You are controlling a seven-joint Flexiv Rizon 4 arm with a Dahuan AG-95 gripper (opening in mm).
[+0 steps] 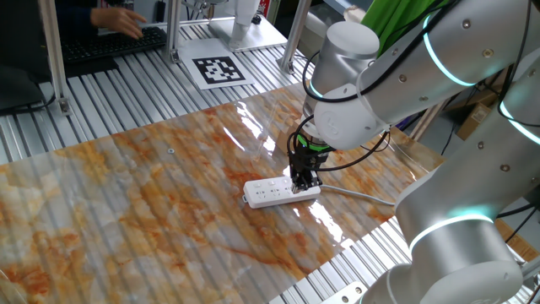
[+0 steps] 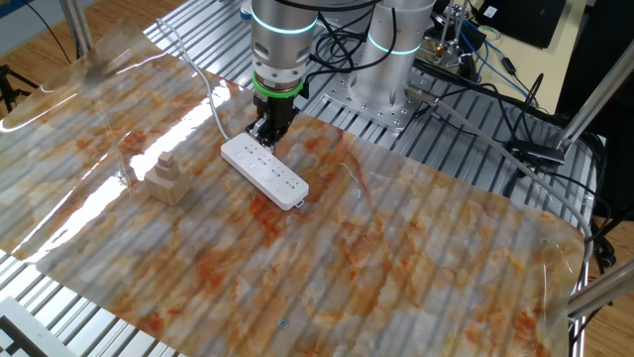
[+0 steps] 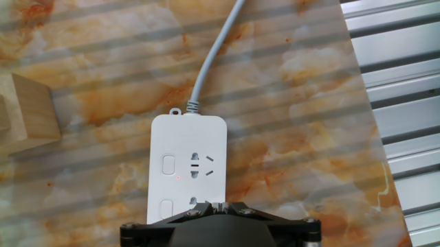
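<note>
A white power strip (image 1: 274, 192) lies flat on the marbled sheet, its grey cable (image 1: 359, 195) running off toward the robot's base side. At its cable end my black gripper (image 1: 303, 185) points down over the strip. In the wrist view the gripper looks shut, its fingertips meeting above the strip's sockets, and nothing shows between them. One socket group and a switch of the strip (image 3: 187, 154) are clear in that view; its far part is hidden under the gripper. From the other side, the gripper (image 2: 265, 134) appears right at the strip's (image 2: 265, 172) edge; contact is unclear.
A wooden block (image 2: 166, 183) with a stepped top stands beside the strip, on the sheet. Much of the marbled sheet (image 2: 396, 258) is bare. A printed marker (image 1: 218, 70) lies on the slatted table near a keyboard, where a person's hand (image 1: 119, 19) reaches in.
</note>
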